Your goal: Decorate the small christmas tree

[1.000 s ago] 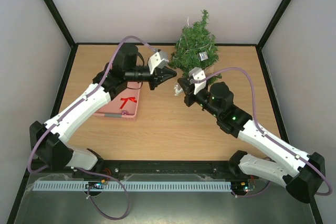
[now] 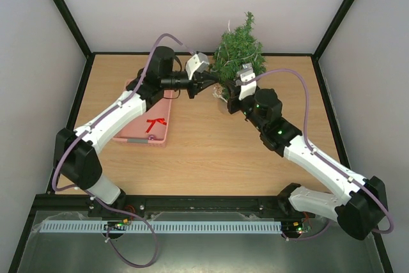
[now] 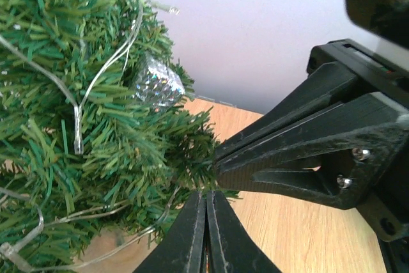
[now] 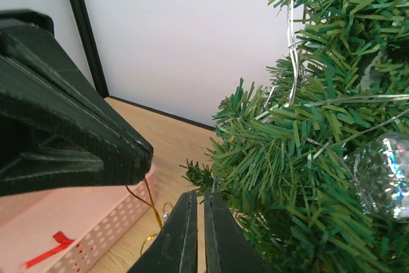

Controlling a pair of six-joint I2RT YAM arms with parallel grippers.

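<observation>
The green tinsel tree [image 2: 238, 48], wound with clear light wire, stands at the back centre; it fills the left of the left wrist view and the right of the right wrist view. My left gripper is shut at its left side, a thin gold string [image 4: 153, 208] hanging from the fingertips. What hangs below that string is mostly hidden; a glassy bit [image 2: 219, 91] shows between the arms in the top view. Close in front of the tree, my right gripper is slightly open, a narrow empty gap between its fingers.
A silvery ornament [image 3: 158, 84] and a clear shiny one [image 4: 385, 176] sit in the branches. The pink basket [image 2: 167, 119] at left holds a red bow [image 2: 155, 123]. The table's front middle is clear.
My left gripper has shifted right, closer to the tree. The right gripper has moved back and slightly right, up against the lower branches. The basket and bow have stayed still.
</observation>
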